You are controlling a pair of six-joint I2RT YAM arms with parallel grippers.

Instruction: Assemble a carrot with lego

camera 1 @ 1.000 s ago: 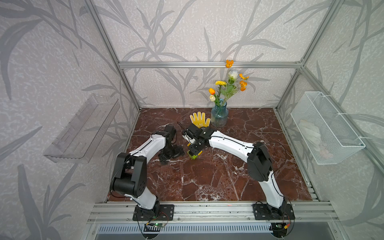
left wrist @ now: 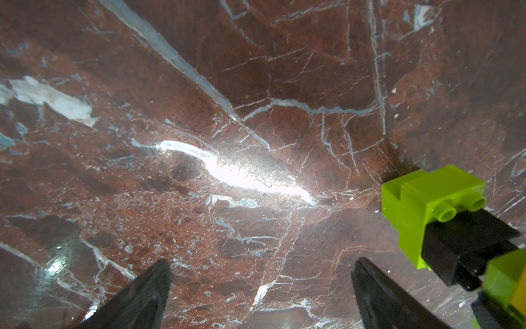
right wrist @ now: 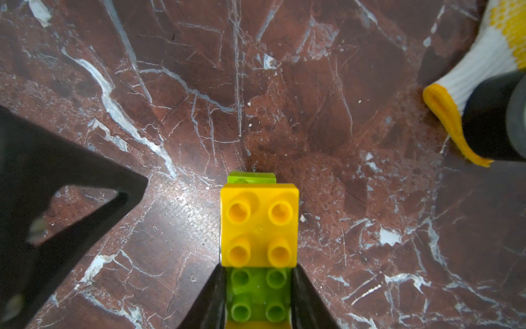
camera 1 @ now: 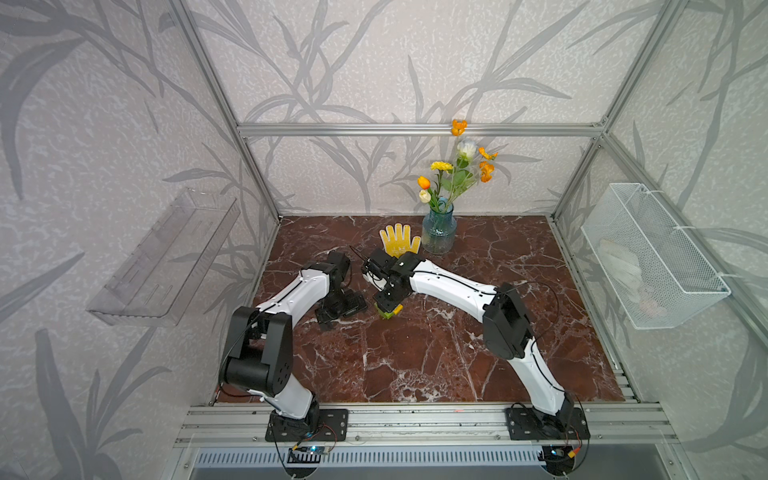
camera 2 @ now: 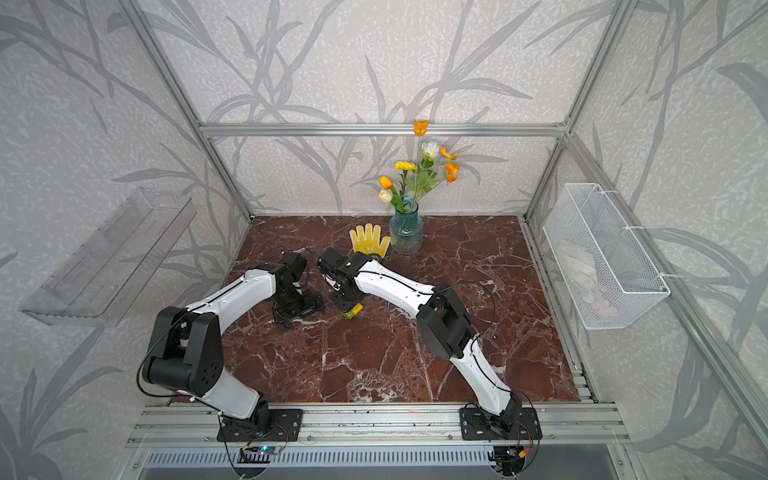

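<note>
My right gripper is shut on a stack of lego bricks. In the right wrist view a green brick (right wrist: 258, 296) lies between its fingers, a yellow brick (right wrist: 259, 224) sits just above it, and another green piece (right wrist: 252, 177) peeks out behind. In the left wrist view the green end (left wrist: 438, 192) of the stack is at the lower right, partly covered by a black finger. My left gripper stands open over bare table, with nothing between its fingers, left of the stack. The stack's height above the table is hard to tell.
A yellow and white glove (camera 1: 398, 240) lies behind the right gripper. Right of it stands a blue glass vase (camera 1: 438, 232) of flowers. A clear bin (camera 1: 160, 264) hangs at left and a white mesh basket (camera 1: 656, 256) at right. The table's front and right are clear.
The right arm has shifted slightly left, and its gripper has turned a little with the bricks; yellow now shows at the stack's right side. The left arm is almost unmoved.
</note>
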